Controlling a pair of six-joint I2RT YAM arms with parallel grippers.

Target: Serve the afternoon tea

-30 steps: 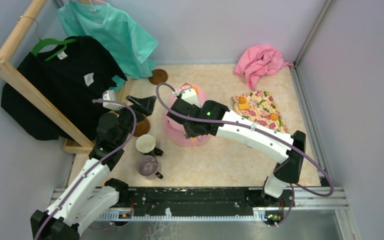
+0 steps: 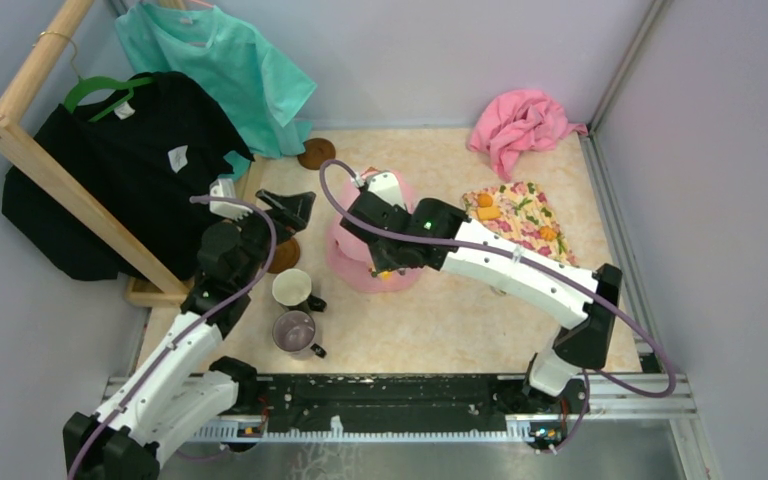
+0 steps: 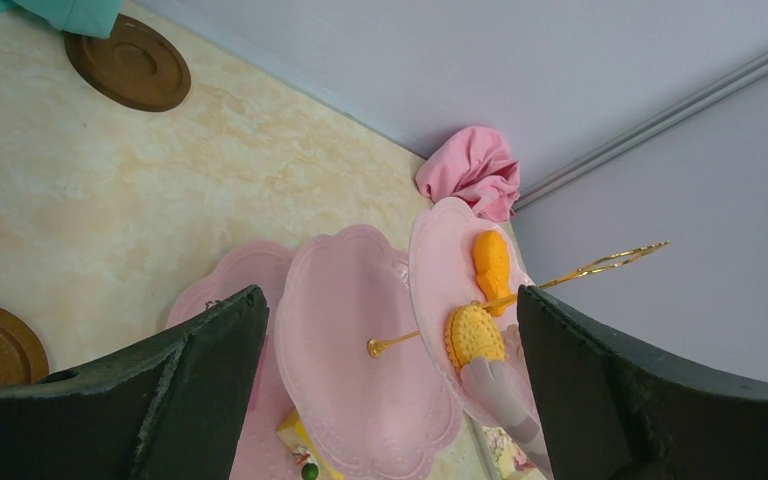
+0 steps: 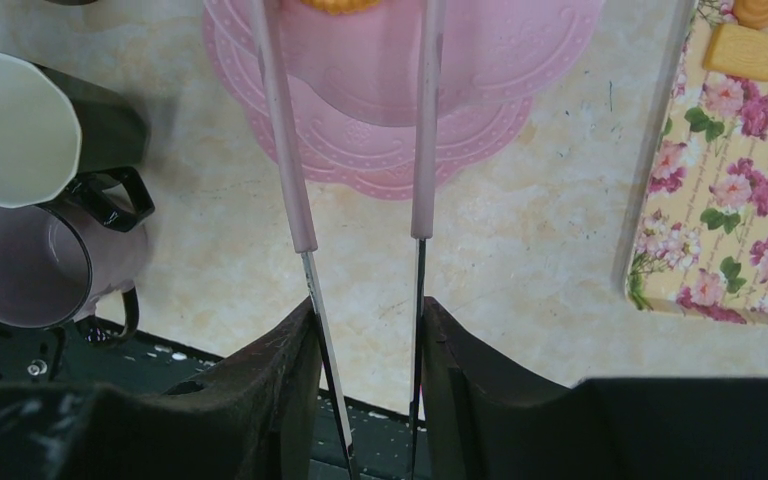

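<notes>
A pink tiered stand (image 3: 355, 320) with a gold centre rod carries an orange piece (image 3: 490, 262) and a round biscuit (image 3: 475, 335) on its top tier, with a yellow piece lower down. My right gripper is over this top tier, holding tongs whose long pale tips reach beside the biscuit, part open; whether they touch it is unclear. My left gripper stands open left of the stand, nothing between its fingers. A floral tray (image 4: 700, 230) with biscuits lies at the right. A cream mug (image 2: 291, 285) and a grey mug (image 2: 293, 332) stand front left.
Wooden coasters (image 2: 317, 153) lie at the left and back. A clothes rack (image 2: 80, 200) with shirts fills the left side; a pink cloth (image 2: 523, 130) lies at the back right. Bare table shows along the front right.
The right arm has shifted slightly, its gripper rising a little over the stand. The left arm has moved very slightly; the objects on the table look unchanged.
</notes>
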